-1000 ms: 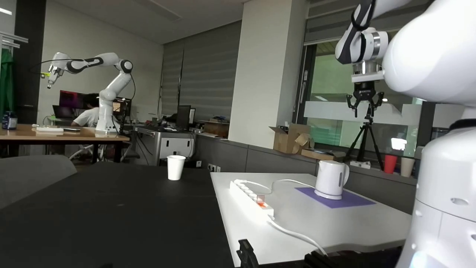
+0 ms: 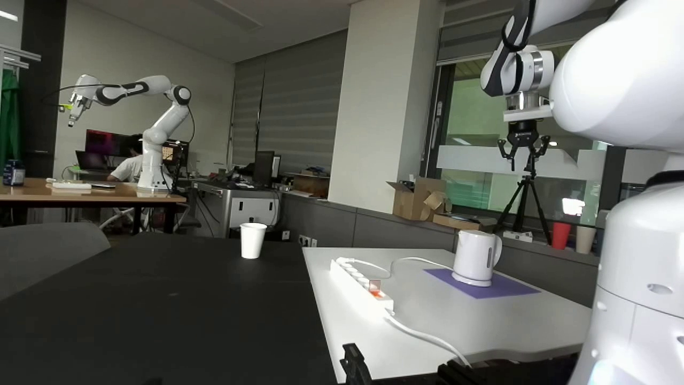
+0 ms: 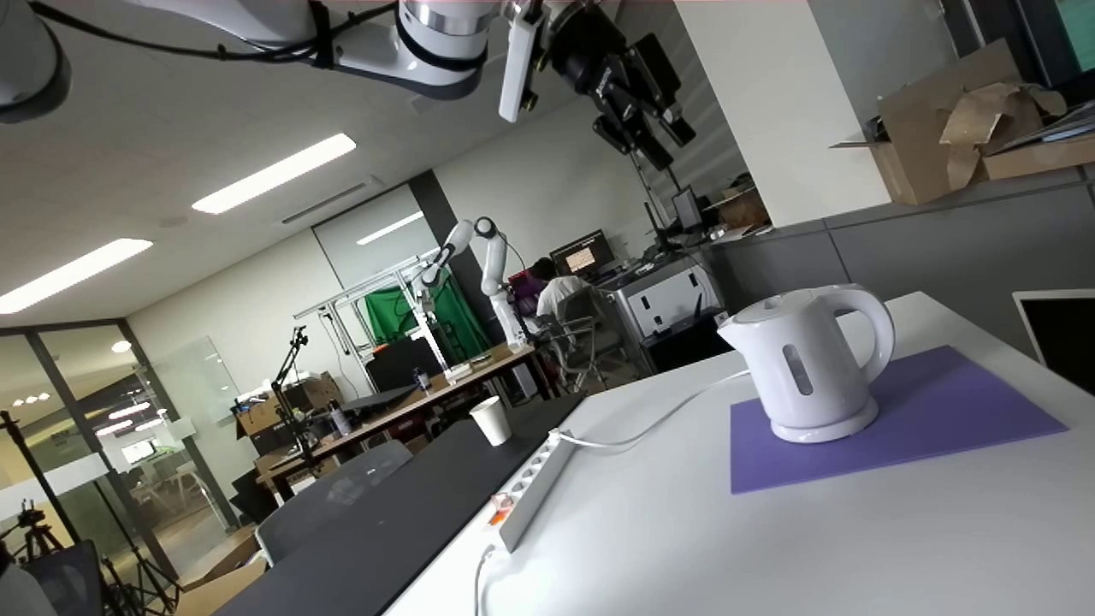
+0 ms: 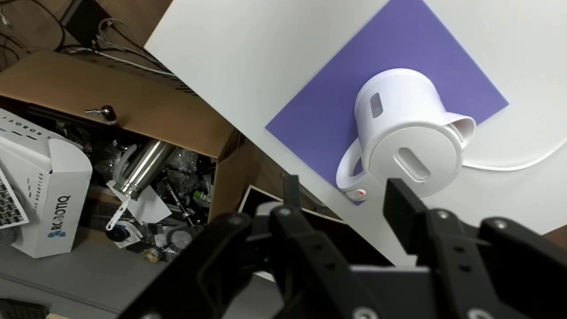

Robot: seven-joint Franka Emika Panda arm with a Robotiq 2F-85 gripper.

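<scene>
A white electric kettle (image 3: 803,359) stands upright on a purple mat (image 3: 924,411) on the white table. From above, in the wrist view, the lid of the kettle (image 4: 414,159) shows, with its handle toward the lower left and its spout to the right. My gripper (image 2: 524,160) hangs fingers down, well above the table and the kettle. Its black fingers (image 4: 401,212) stand apart with nothing between them. In the second exterior view the gripper (image 3: 648,139) is at the top, clear of everything on the table.
A white power strip (image 3: 534,482) with a cable lies along the table's edge. A white paper cup (image 2: 253,240) stands on the black table (image 2: 160,308). Beside the white table, a cardboard box (image 4: 101,103) holds loose parts. Free white surface surrounds the mat.
My gripper and wrist have shifted very slightly in the first exterior view, a little down and left. The fingers remain apart; the kettle, cup and power strip have not moved.
</scene>
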